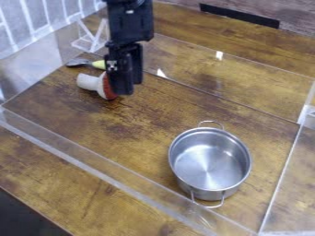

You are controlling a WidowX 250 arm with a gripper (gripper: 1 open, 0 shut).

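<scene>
My dark gripper (121, 81) hangs over the upper left of the clear-walled enclosure, low above a cup-like object (94, 83) with a white body and a red part, which it partly covers. Whether anything is between the fingers is unclear. Behind lies a yellow-green item (96, 64) with a dark handle, partly hidden by the gripper. A steel pot (209, 166) with two loop handles stands at the lower right.
Transparent walls (87, 147) border the wooden work surface (135, 129). The middle and upper right of the surface are clear.
</scene>
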